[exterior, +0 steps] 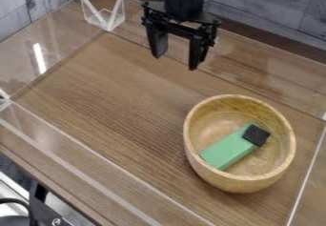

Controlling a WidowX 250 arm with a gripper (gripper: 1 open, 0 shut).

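My gripper (178, 39) hangs over the back middle of the wooden table, dark, with its two fingers spread open and nothing seen between them. At the front right stands a light round bowl (201, 139) holding a green object (230, 150) with a black end, lying diagonally.
The middle and left of the wooden surface (114, 115) are clear. A white object (105, 12) sits at the back left, and another pale, thin item at the left edge. A dark cable shows at the bottom left corner.
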